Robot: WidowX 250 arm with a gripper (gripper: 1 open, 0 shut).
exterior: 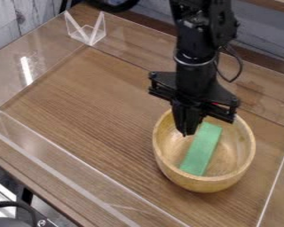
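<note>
A pale yellow bowl [172, 170] sits on the wooden table at the lower right, with a flat green object [199, 150] lying inside it. My black gripper [185, 121] hangs over the back part of the bowl, its fingertips pointing down near the rim above the green object. The fingertips look close together, with nothing visible between them.
The wooden table [85, 115] is clear to the left of the bowl. A small clear plastic piece [85, 28] stands at the back left. A dark cable [14, 208] shows at the lower left corner.
</note>
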